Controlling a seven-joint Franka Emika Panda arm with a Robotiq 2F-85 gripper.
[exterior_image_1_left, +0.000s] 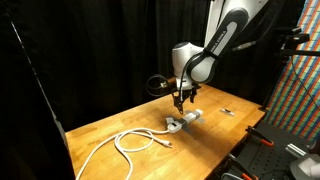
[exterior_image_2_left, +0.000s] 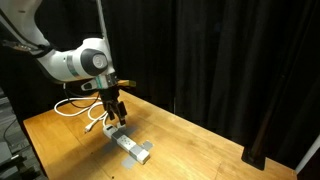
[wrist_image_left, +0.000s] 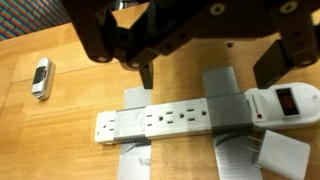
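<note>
A white power strip (wrist_image_left: 177, 119) lies on the wooden table, held down by strips of grey tape. Its switch end, with a dark window, is at the right of the wrist view. A white, block-shaped adapter (wrist_image_left: 283, 154) sits beside that end, unplugged, with its metal prongs showing. My gripper is open above the strip, one dark finger on each side and nothing between them. From outside, the gripper (exterior_image_1_left: 181, 104) hovers just over the strip (exterior_image_1_left: 187, 121); in the other exterior view, the strip (exterior_image_2_left: 127, 144) extends toward the front right of the gripper (exterior_image_2_left: 114, 110).
A white cable (exterior_image_1_left: 122, 146) loops across the table, with a plug-like end near the strip. A small white and grey object (wrist_image_left: 42, 78) lies apart from the strip. Bare table (exterior_image_2_left: 205, 148) stretches to the right in the second exterior view.
</note>
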